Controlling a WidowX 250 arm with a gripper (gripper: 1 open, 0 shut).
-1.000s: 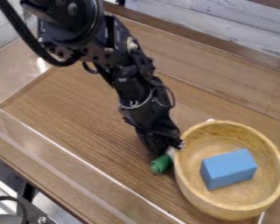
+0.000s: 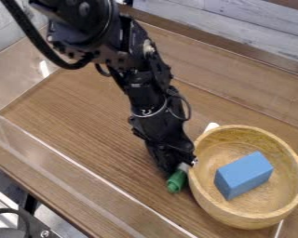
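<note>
My gripper [image 2: 171, 156] is low over the wooden table at the left edge of a tan bowl [image 2: 251, 210], its tip hidden among its own dark parts. Just below the fingers lies a green object with a pale end [image 2: 178, 181], against the bowl's side. I cannot make out anything held between the fingers. A blue block [image 2: 244, 175] rests inside the bowl.
The green object's white far end peeks out by the bowl's back-left rim. The table [image 2: 77, 121] is clear to the left and behind. A black cable loops at the bottom-left corner.
Over the last second my arm has shifted only slightly around the same spot. The bowl and green object have barely moved.
</note>
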